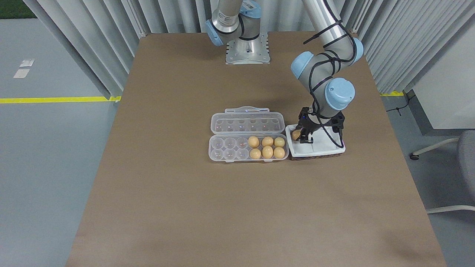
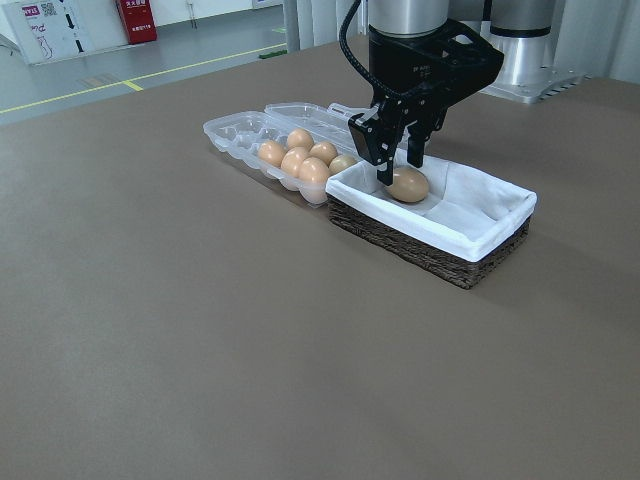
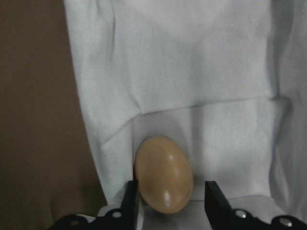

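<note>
A brown egg (image 3: pixel 164 175) lies in a white-cloth-lined wicker basket (image 2: pixel 430 245), at its near left end in the wrist view, against the liner. My gripper is open over it, one finger on each side; in the left view the fingers (image 2: pixel 385 165) hang just above the egg (image 2: pixel 408 186). Beside the basket, a clear plastic carton (image 1: pixel 218 147) holds several eggs (image 1: pixel 267 152) in its right half; its left cups are empty and its lid stands open.
My arm's base (image 1: pixel 247 55) stands at the table's back. The front and left of the brown table (image 1: pixel 245 209) are clear.
</note>
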